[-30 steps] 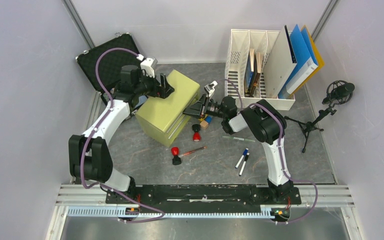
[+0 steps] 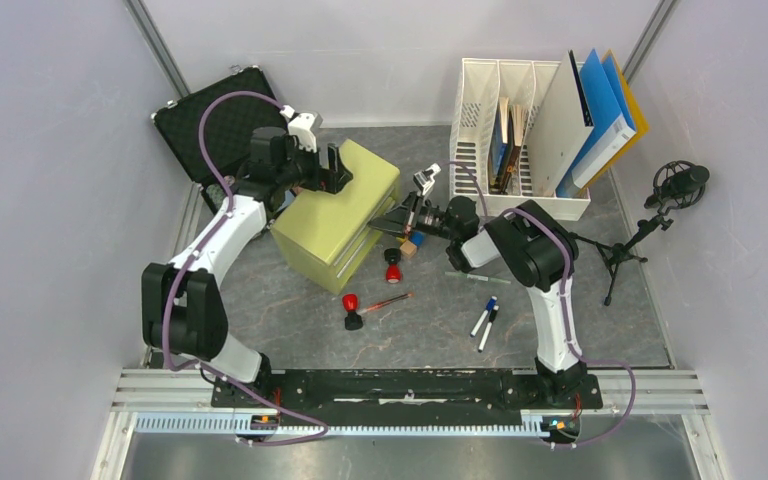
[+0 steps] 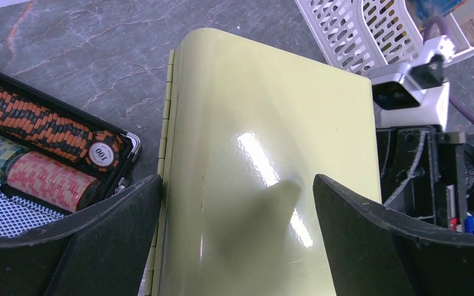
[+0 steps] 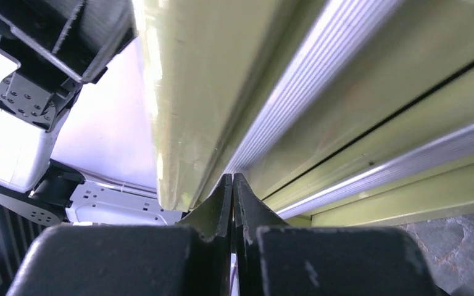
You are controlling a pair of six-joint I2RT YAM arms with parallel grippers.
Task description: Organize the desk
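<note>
A pale green drawer box [image 2: 315,225] sits angled on the desk, its drawer fronts with silver strips facing right. My left gripper [image 2: 332,172] is open over its top; in the left wrist view the dark fingers straddle the glossy lid [image 3: 265,117]. My right gripper [image 2: 378,222] is at the drawer fronts; in the right wrist view its fingertips are shut together against a silver handle strip [image 4: 302,86], with anything between them hard to see. Red-and-black stamps [image 2: 393,270], a red pen [image 2: 388,302] and markers [image 2: 482,318] lie on the desk.
A white divided organizer [image 2: 475,90] with books and folders stands at the back right. A black microphone stand [image 2: 620,250] is at the far right. An open black case [image 2: 205,125] with chip rolls is behind my left arm. The front centre desk is mostly clear.
My left gripper and arm have shifted slightly to the right over the box. The right arm has moved very slightly; the box looks unchanged.
</note>
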